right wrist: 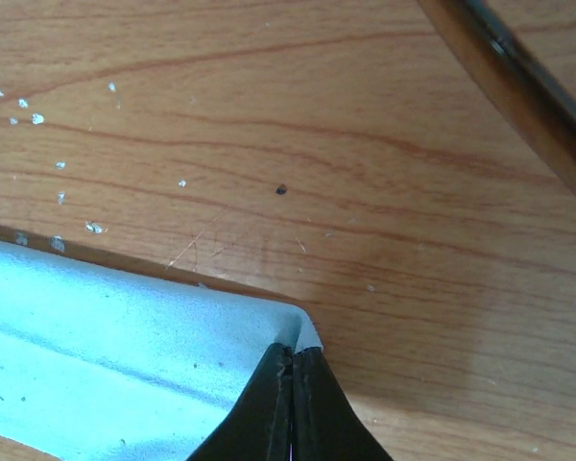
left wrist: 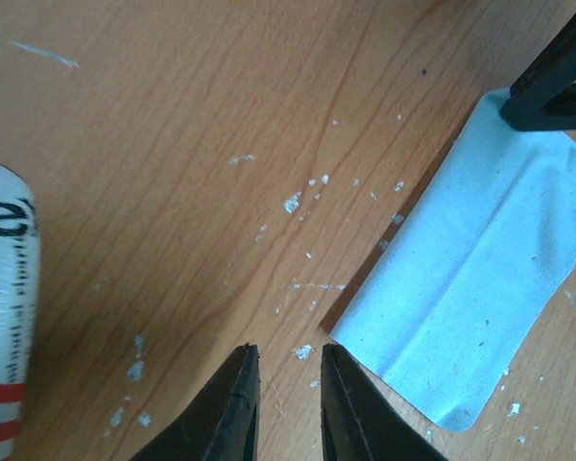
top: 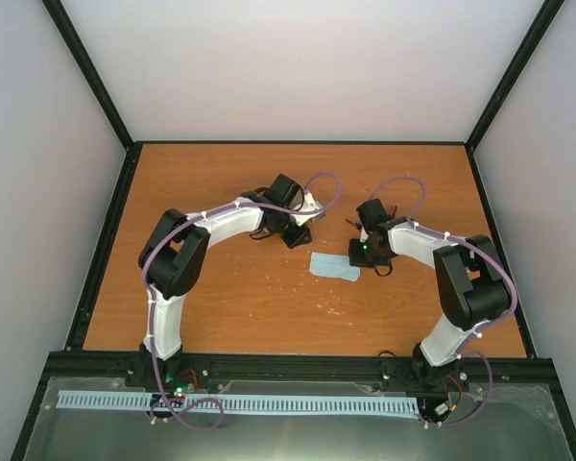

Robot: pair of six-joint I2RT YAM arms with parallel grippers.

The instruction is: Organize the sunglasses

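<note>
A light blue cloth (top: 332, 265) lies flat on the table, filling the right of the left wrist view (left wrist: 466, 269) and the lower left of the right wrist view (right wrist: 106, 346). My right gripper is shut at the cloth's right end, pinching its corner. My left gripper is part open above the table just left of the cloth, nothing between its fingers. A brown, glossy stick-like item (right wrist: 518, 86) lies beyond the cloth in the right wrist view; I cannot tell whether it is part of sunglasses.
A white printed object with red stripes (left wrist: 5, 307) lies left in the left wrist view, partly under the left arm in the top view. The table's front and left (top: 202, 307) are clear. Dark thin items (top: 353, 224) lie behind the right gripper.
</note>
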